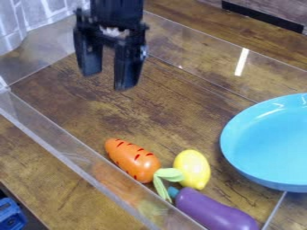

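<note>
My black gripper (108,65) hangs open over the wooden work area at the upper left, nothing between its fingers, slightly blurred. Lower in the view lie an orange toy carrot (132,158) with green leaves, a yellow lemon (193,167) beside it, and a purple eggplant (218,212) at the bottom. On the right sits a light blue plate (270,144), cut off by the frame edge.
Clear walls (66,153) enclose the wooden surface (144,112). The middle of that surface is bare. A blue object (9,213) lies outside at the bottom left.
</note>
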